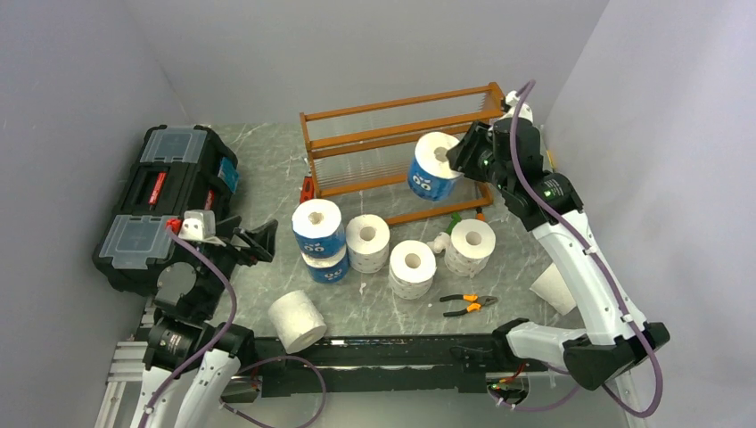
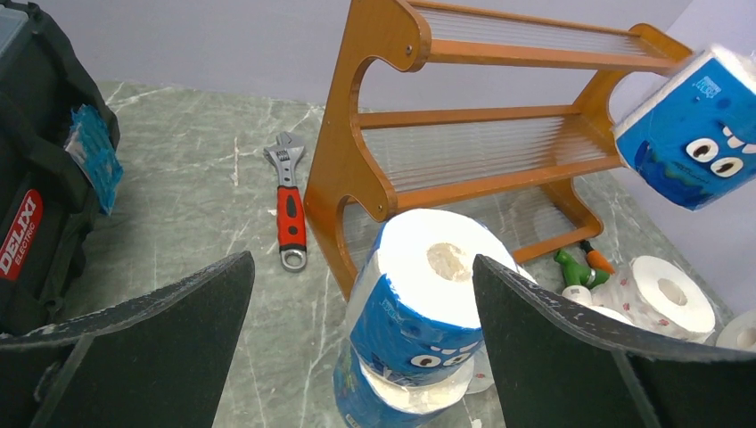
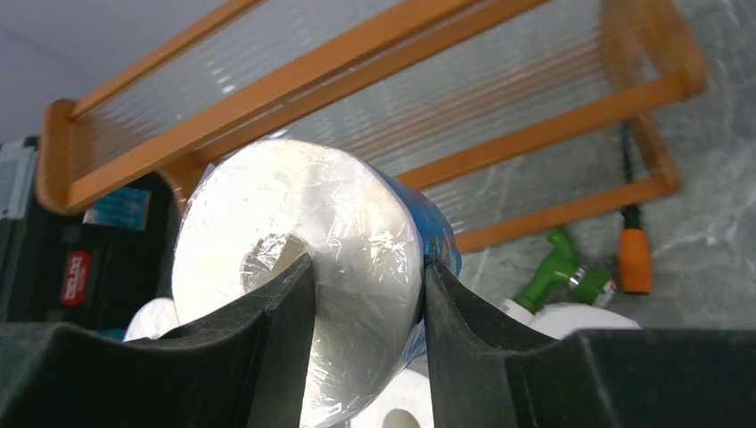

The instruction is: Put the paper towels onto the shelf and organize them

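A blue-wrapped paper towel roll [image 1: 431, 176] hangs in the air before the right half of the wooden shelf [image 1: 406, 143]. My right gripper [image 1: 456, 159] is shut on its side near the top; in the right wrist view the fingers [image 3: 283, 330] pinch the clear wrap and paper. Two more blue rolls stand stacked left of the shelf front, the upper one [image 2: 443, 267] on the lower one [image 2: 379, 397]. Over at the left, my left gripper [image 1: 256, 239] stands open, nothing between its fingers, apart from the stack. Both shelf levels seen in the left wrist view look empty.
White rolls stand before the shelf [image 1: 367, 242]; another roll [image 1: 297, 321] lies at the front edge. Pliers [image 1: 469, 305], a wrench [image 2: 287, 201] and a green-handled tool [image 3: 557, 276] lie about. A black toolbox sits at the left.
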